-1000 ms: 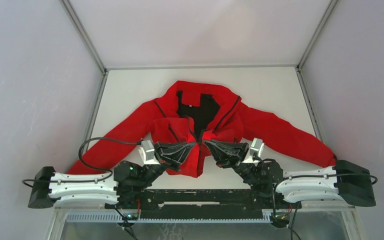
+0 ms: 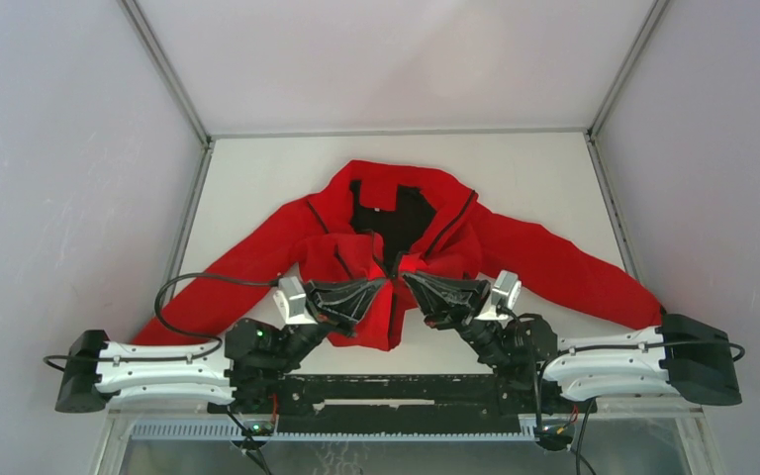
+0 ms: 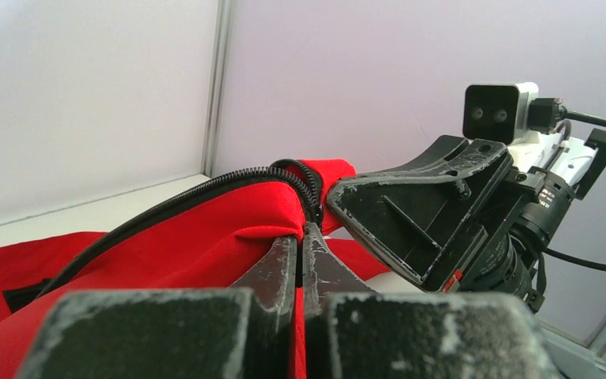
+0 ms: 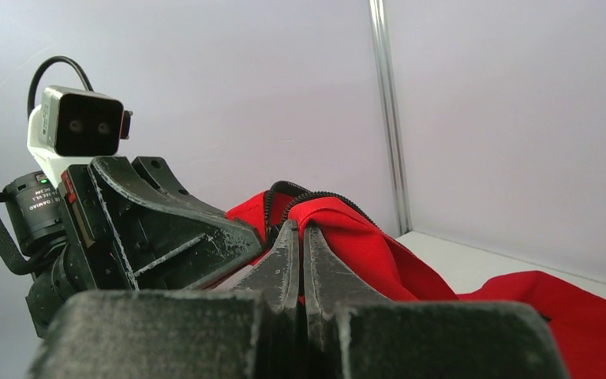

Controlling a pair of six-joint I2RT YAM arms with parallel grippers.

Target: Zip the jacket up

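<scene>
A red jacket [image 2: 594, 282] with black lining [image 2: 401, 220] lies spread on the table, its front parted in a V below the collar. My left gripper [image 2: 390, 278] is shut on the cloth of one front edge; in the left wrist view, red fabric and black zipper teeth [image 3: 241, 171] rise over its fingertips. Opposite it, my right gripper [image 2: 403, 275] pinches the other front edge, and red cloth [image 4: 335, 215] bulges between and above its fingers. The two grippers stand almost tip to tip, the raised zipper edges close together. The zipper slider cannot be made out.
Both sleeves stretch outward, the left one [image 2: 242, 267] passing beneath the left arm. White table [image 2: 257, 178] is bare behind the jacket. Pale walls [image 2: 79, 148] enclose the sides and back. Little room is left between the two grippers.
The right gripper's tips have shifted very slightly up and left in the top view, carrying their cloth edge with them. The left arm and the rest of the jacket look the same.
</scene>
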